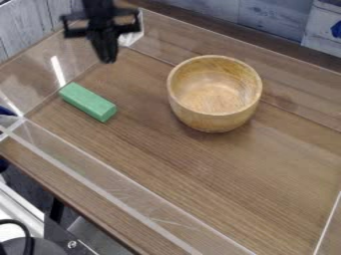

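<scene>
My gripper, dark and blurred, is high at the top left of the camera view, well above and behind a green block lying on the wooden floor. Whether its fingers are open or shut I cannot tell. Right of the block sits a round tan bowl.
A pale wall runs along the left edge and another stands at the top right. The floor in front of the block and bowl is clear.
</scene>
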